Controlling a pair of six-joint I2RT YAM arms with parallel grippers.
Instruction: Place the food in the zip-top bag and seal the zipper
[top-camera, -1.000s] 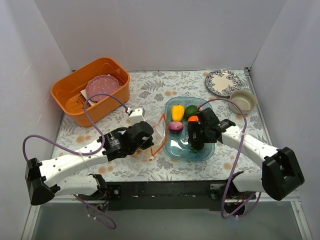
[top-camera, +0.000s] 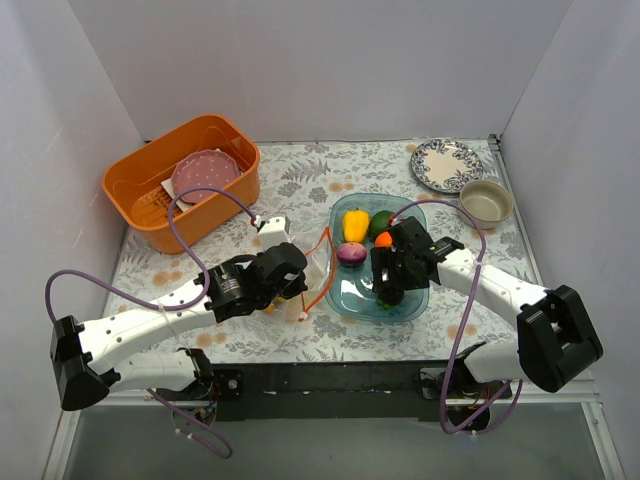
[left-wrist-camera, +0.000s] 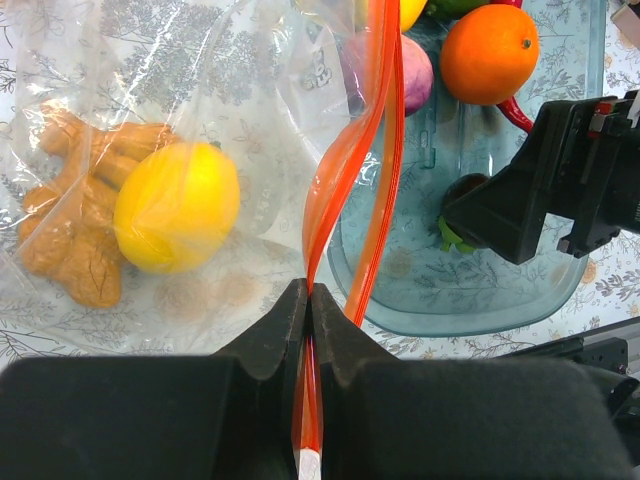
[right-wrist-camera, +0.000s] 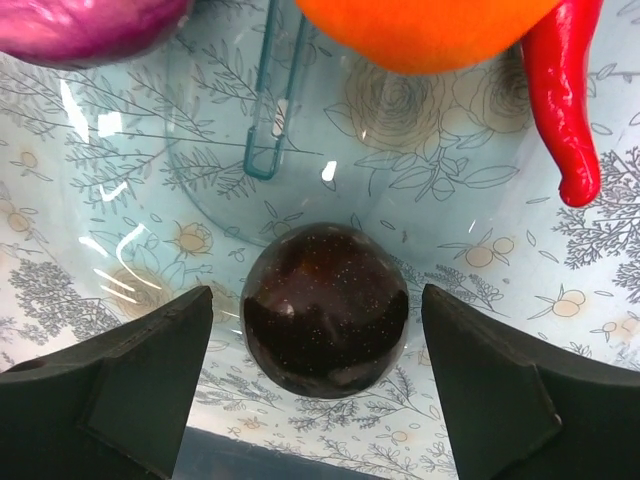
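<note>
The clear zip bag (left-wrist-camera: 250, 120) has an orange zipper (left-wrist-camera: 340, 180); inside show a yellow round item (left-wrist-camera: 175, 205) and brown pieces (left-wrist-camera: 75, 230). My left gripper is shut on the zipper strip. My right gripper is open over the blue tray (top-camera: 355, 300), its fingers either side of a dark round food (right-wrist-camera: 325, 320). The tray also holds a yellow pepper (top-camera: 355, 225), purple onion (top-camera: 350, 253), orange (left-wrist-camera: 487, 55), red chilli (right-wrist-camera: 565, 110) and green item (top-camera: 380, 220).
An orange bin (top-camera: 140, 200) with pink plates sits at back left. A patterned plate (top-camera: 446, 163) and beige bowl (top-camera: 486, 202) stand at back right. The cloth between bin and plate is mostly clear.
My right arm has shifted slightly left and toward the front, over the dark round food. The left arm has not visibly moved.
</note>
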